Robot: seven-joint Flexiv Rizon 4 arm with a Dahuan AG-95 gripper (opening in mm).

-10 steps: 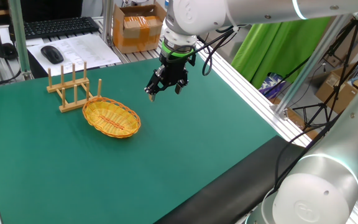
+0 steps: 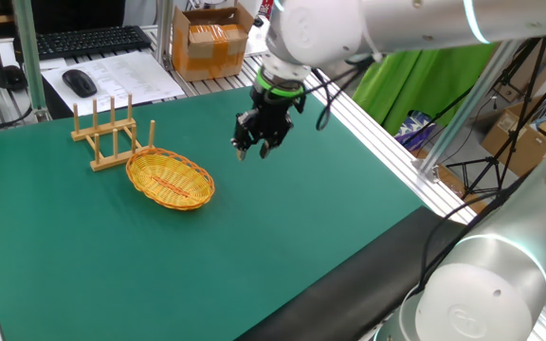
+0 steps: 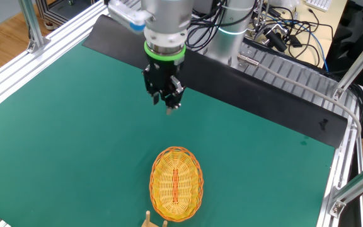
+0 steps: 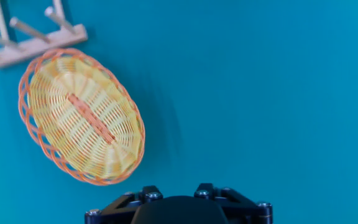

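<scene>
An oval yellow wicker basket (image 2: 171,180) with an orange woven rim lies empty on the green table. Beside it, almost against its rim, stands a wooden peg rack (image 2: 112,142); in the wrist view part of the rack (image 4: 39,48) shows at the upper left. My gripper (image 2: 253,152) hangs above the table, to the right of the basket in exterior view 1. Its fingertips are apart and nothing shows between them. In the wrist view the basket (image 4: 82,118) is ahead and left of the gripper, well clear of it.
Green tabletop (image 2: 282,237) lies bare around the basket on the gripper's side. A black strip (image 3: 257,94) runs along the robot's base edge. Beyond the table's far edge are a cardboard box (image 2: 207,45), a mouse (image 2: 80,82) and a keyboard (image 2: 83,42).
Over the last second my gripper has moved right in exterior view 1 and a little lower, and its fingertips look closer together from that side. The basket and rack have not moved.
</scene>
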